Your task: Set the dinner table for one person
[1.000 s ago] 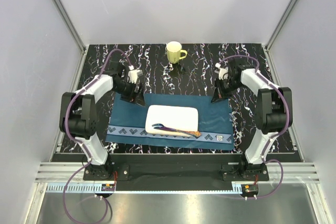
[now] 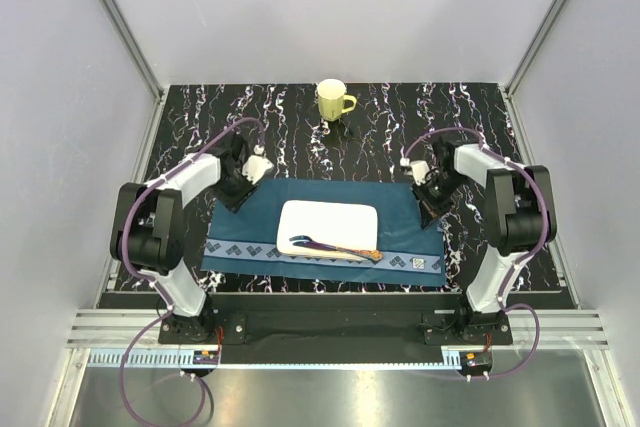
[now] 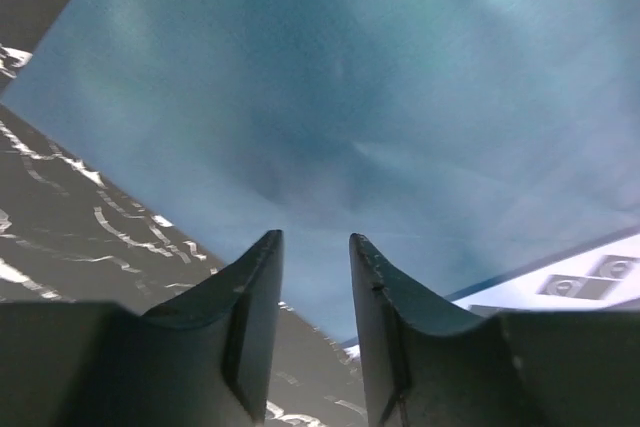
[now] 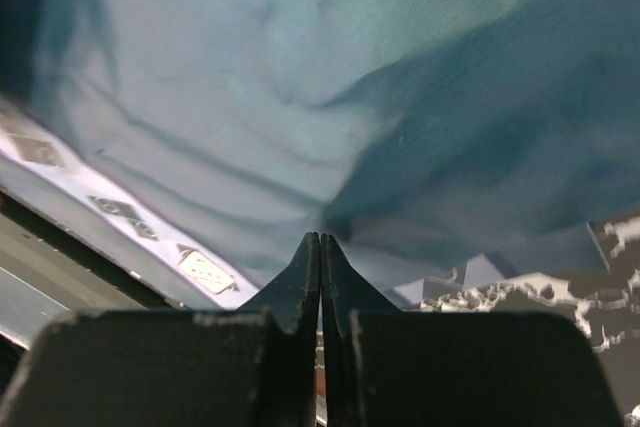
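A blue placemat (image 2: 235,232) with a pale patterned band lies spread over the front of the table. On its middle rests a white rectangular plate (image 2: 328,217), and cutlery with an orange-tipped handle (image 2: 350,250) lies across the plate's near edge. The yellow mug (image 2: 332,99) stands upright behind the mat. My left gripper is over the mat's left side, its fingers apart with nothing between them. Over the mat's right edge, my right gripper has its fingertips together, and no object shows between them.
Black marble-patterned tabletop (image 2: 290,132) surrounds the mat, with plenty of bare room at the back on both sides of the mug. Walls enclose the table's sides and back.
Both grippers have shifted: the left one leftward over the mat, the right one toward the near right. Mat, plate, cutlery and mug have stayed put.
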